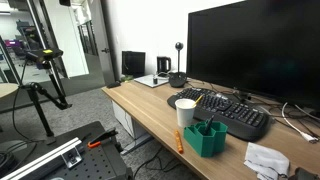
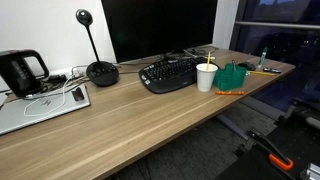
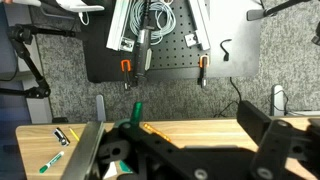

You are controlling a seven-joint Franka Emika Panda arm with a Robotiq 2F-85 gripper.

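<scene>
My gripper fills the lower part of the wrist view, its dark fingers spread wide to either side with a green object and an orange strip partly visible between them. It seems high above the desk edge and floor; neither exterior view shows it clearly. A white cup [image 1: 189, 119] stands on the wooden desk, with a thin yellow stick in it. Beside it is a green holder [image 1: 207, 139] with dark items inside. An orange marker [image 1: 179, 141] lies along the desk's front edge. In the wrist view my gripper partly hides a green object [image 3: 137, 112] and an orange strip [image 3: 155, 131].
A black keyboard [image 1: 232, 112] and large monitor [image 1: 262, 50] stand behind the cup. A white cloth [image 1: 267, 160] lies at the desk's right. A kettle [image 2: 22, 70] and a webcam on a stalk occupy the other end. Much of the long desk [image 2: 130, 122] is bare.
</scene>
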